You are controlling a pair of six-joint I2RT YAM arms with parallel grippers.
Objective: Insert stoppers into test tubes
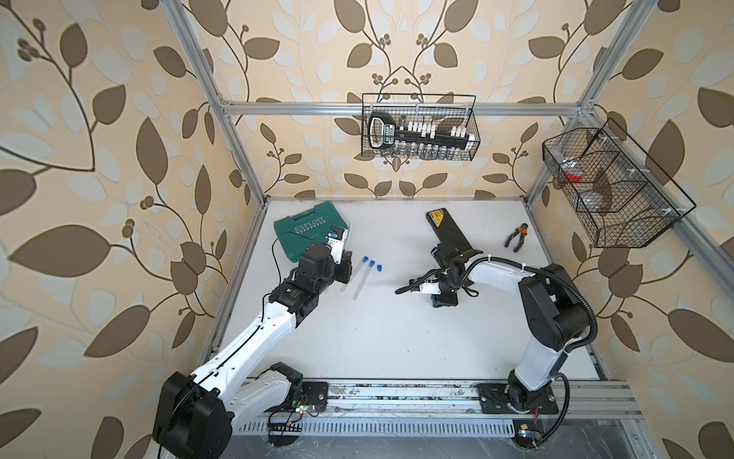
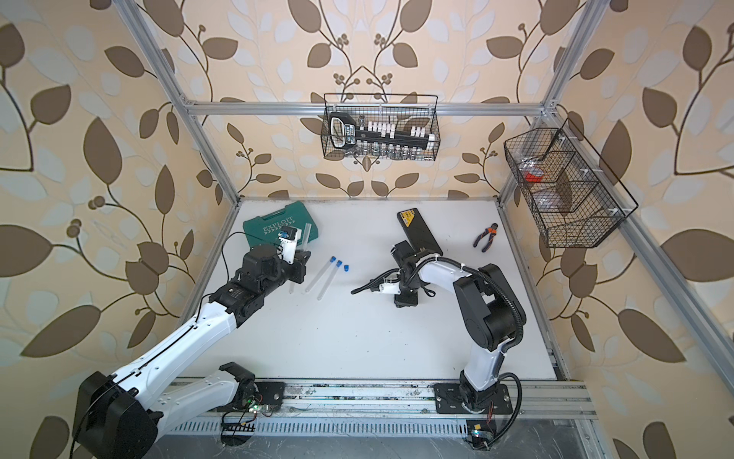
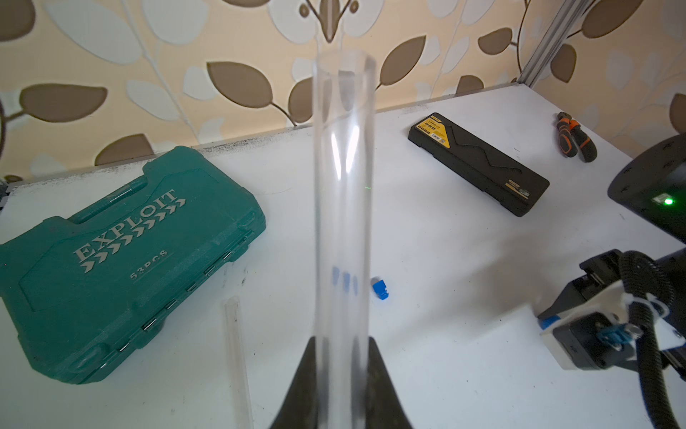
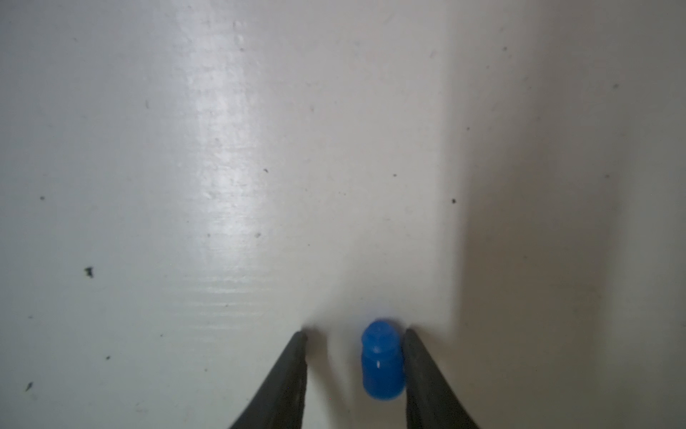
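Note:
My left gripper is shut on a clear test tube (image 3: 343, 178), which stands upright with its open end up and no stopper in it. Close above the table, my right gripper is part open around a small blue stopper (image 4: 383, 364). The stopper sits nearer the right finger (image 4: 428, 382), seemingly against it, while a gap shows on the left side. Two tubes with blue stoppers (image 2: 332, 260) at their far ends lie mid-table, and a loose blue stopper (image 2: 346, 267) rests beside them. Another clear tube (image 3: 239, 364) lies on the table.
A green case (image 3: 135, 257) lies at the back left. Behind my right arm is a black box (image 1: 449, 229), with pliers (image 1: 517, 237) farther right. Wire baskets (image 1: 419, 130) hang on the back and right walls. The front middle of the table is clear.

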